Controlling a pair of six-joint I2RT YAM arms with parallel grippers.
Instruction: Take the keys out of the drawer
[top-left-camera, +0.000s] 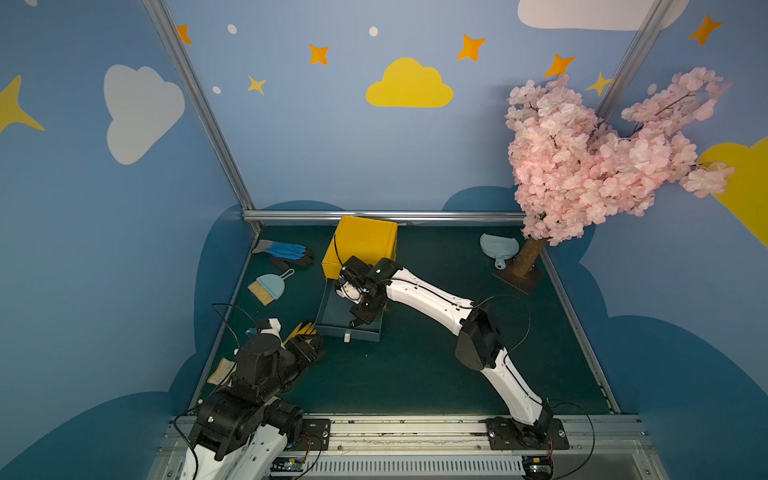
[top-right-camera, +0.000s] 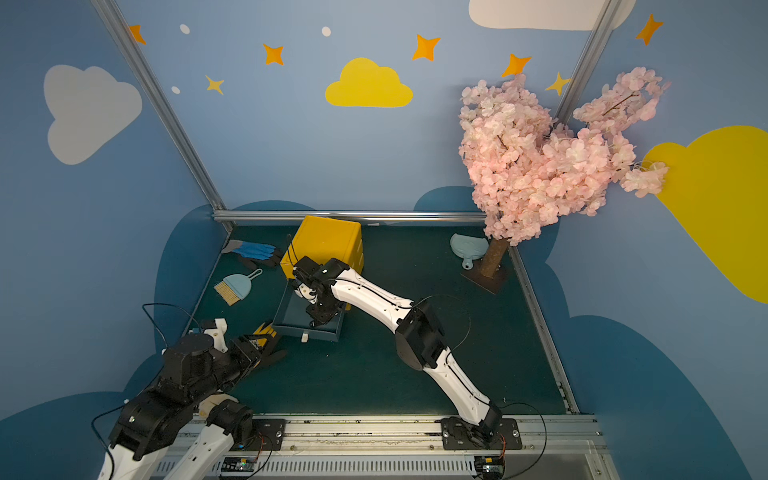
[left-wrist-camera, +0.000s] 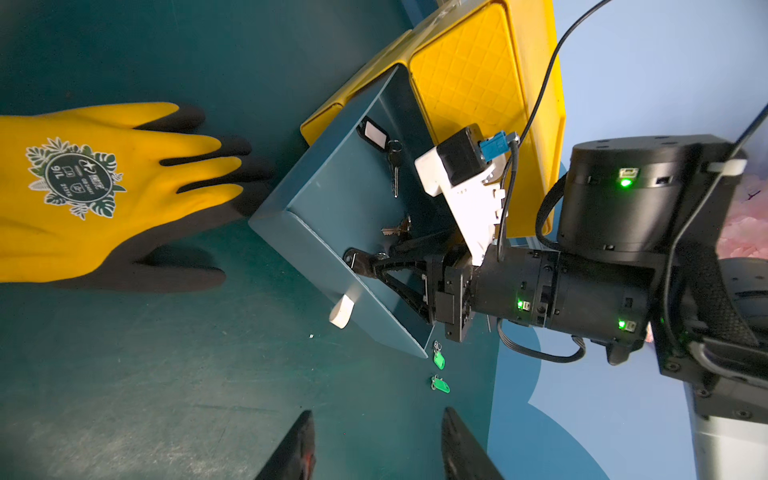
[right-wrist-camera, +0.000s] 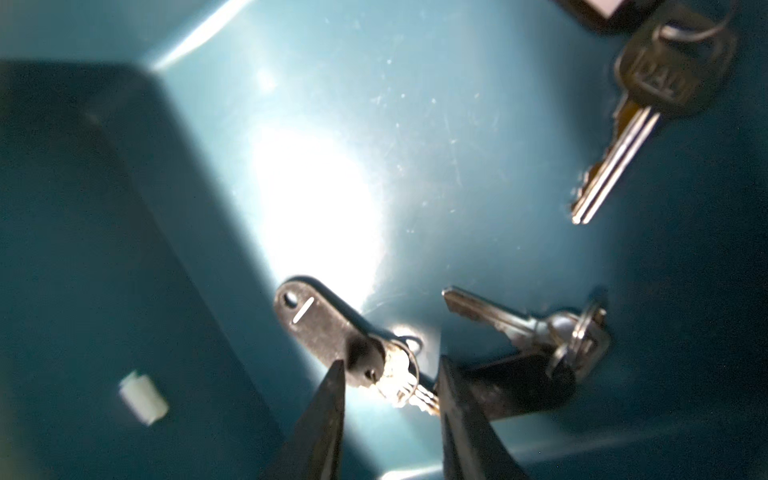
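The blue drawer (left-wrist-camera: 308, 250) stands pulled out of the yellow cabinet (left-wrist-camera: 472, 68). My right gripper reaches down inside it near the front wall, its fingers apart around a small key with a black tag (right-wrist-camera: 316, 324). Whether they touch it cannot be told. Just right of the fingers lies another key (right-wrist-camera: 492, 314) with a dark tag (right-wrist-camera: 524, 384). A larger key (right-wrist-camera: 664, 88) on a ring rests farther off, by a black-framed tag (left-wrist-camera: 373, 133). Outside the drawer, my left gripper is open and empty over the floor.
Two green key tags (left-wrist-camera: 439, 360) (left-wrist-camera: 441, 385) lie on the floor beside the drawer. A yellow glove (left-wrist-camera: 120, 184) is next to the drawer front. A brush (top-left-camera: 270, 286), blue glove (top-left-camera: 284, 252) and dustpan (top-left-camera: 500, 248) lie farther away. Front-right floor is clear.
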